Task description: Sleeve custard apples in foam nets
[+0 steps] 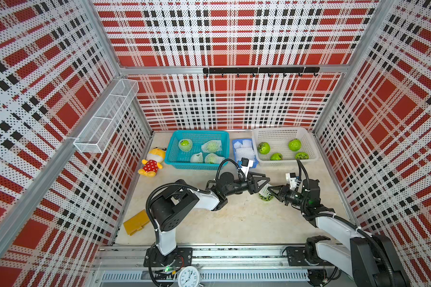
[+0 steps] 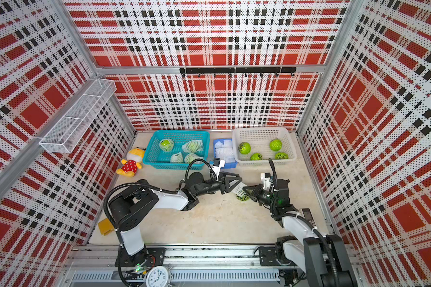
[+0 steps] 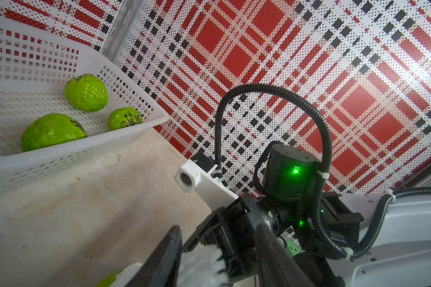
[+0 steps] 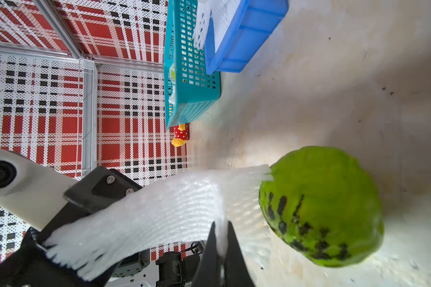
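Observation:
A green custard apple (image 4: 320, 205) with dark patches lies on the middle of the table, with a white foam net (image 4: 162, 210) against its left side in the right wrist view. My right gripper is shut on the net, pinching a fold of it. My left gripper (image 1: 264, 179) is just left of and above the apple; in the left wrist view white net lies by its fingers, and its tips are partly hidden. A blue box (image 1: 246, 160) of nets stands behind.
A white basket (image 1: 285, 160) holds several bare apples at back right. A teal basket (image 1: 174, 160) holds several netted apples. A plush toy (image 1: 150, 165) and a yellow object (image 1: 134, 222) lie at left. The front middle table is clear.

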